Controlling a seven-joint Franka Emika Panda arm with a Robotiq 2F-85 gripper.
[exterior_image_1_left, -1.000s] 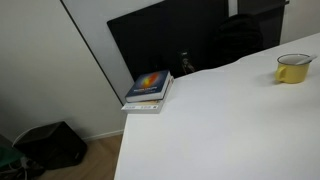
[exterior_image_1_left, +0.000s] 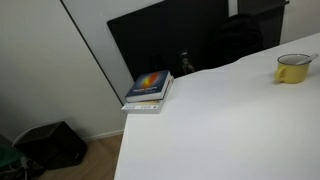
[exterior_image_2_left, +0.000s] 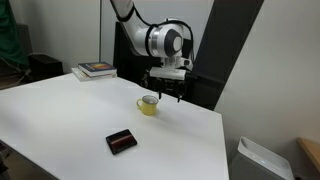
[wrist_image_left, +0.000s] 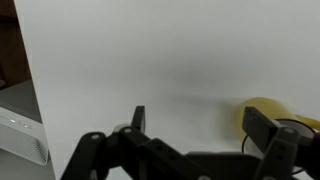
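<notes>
A yellow mug (exterior_image_1_left: 290, 74) with a dark rim stands upright on the white table, and something pale like a spoon handle sticks out of it. Exterior view 2 puts my gripper (exterior_image_2_left: 170, 96) above the table, up and to the right of the mug (exterior_image_2_left: 149, 107). My gripper is open in the wrist view, its fingers wide apart with only bare table showing between them. One finger partly covers the mug (wrist_image_left: 260, 108) at the lower right. A small black block (exterior_image_2_left: 121, 141) lies flat on the table; exterior view 1 does not show it.
Stacked books (exterior_image_1_left: 148, 88) sit at a table corner. A white bin (exterior_image_2_left: 262, 158) stands beyond the table's right edge in exterior view 2. Much of the white table (exterior_image_2_left: 60, 112) is bare. Dark panels rise behind it.
</notes>
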